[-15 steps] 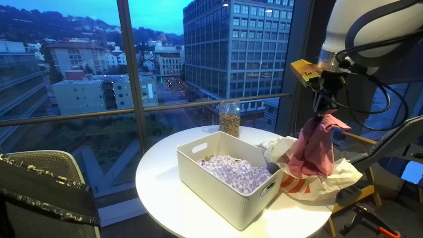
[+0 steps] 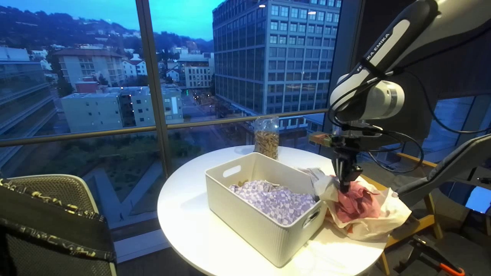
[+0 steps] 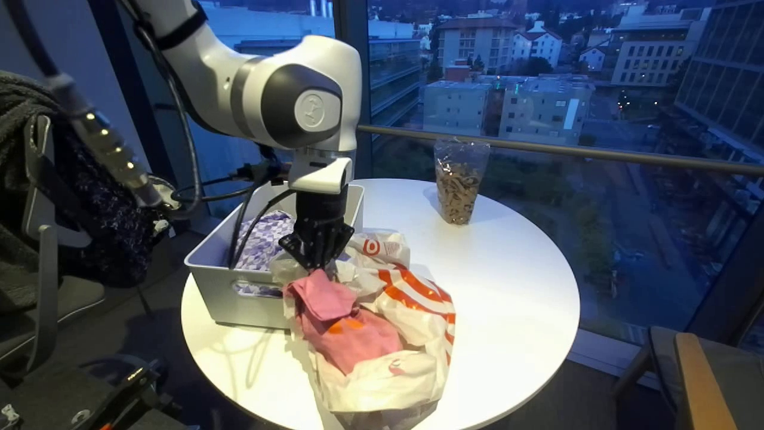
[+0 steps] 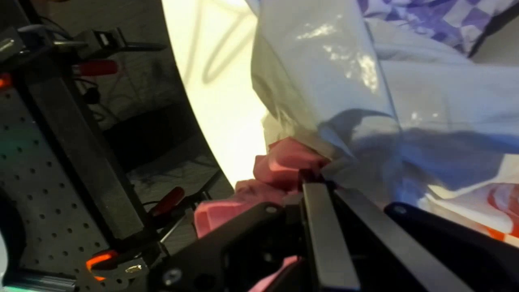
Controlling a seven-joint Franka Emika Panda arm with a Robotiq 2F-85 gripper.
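Observation:
A pink cloth (image 3: 345, 326) lies bunched on a white plastic bag with red markings (image 3: 412, 383), at the table's near side in exterior view 2. My gripper (image 2: 344, 188) points down over them, its fingers closed at the upper end of the cloth. In the wrist view, pink folds (image 4: 287, 163) gather at the tips of the shut gripper and spread to the left. The exact pinch is hidden among cloth and bag. A purple-and-white checked cloth (image 2: 271, 200) fills part of a pale bin (image 2: 244, 225) beside the bag.
The bag touches the bin's end wall. A clear pouch of brown pieces (image 3: 458, 190) stands towards the back of the round white table (image 3: 515, 286). Bare tabletop lies between pouch and bag. Chairs surround the table.
My gripper has come down and towards the bin. The pink cloth, hanging from it a second ago, now lies crumpled on the bag.

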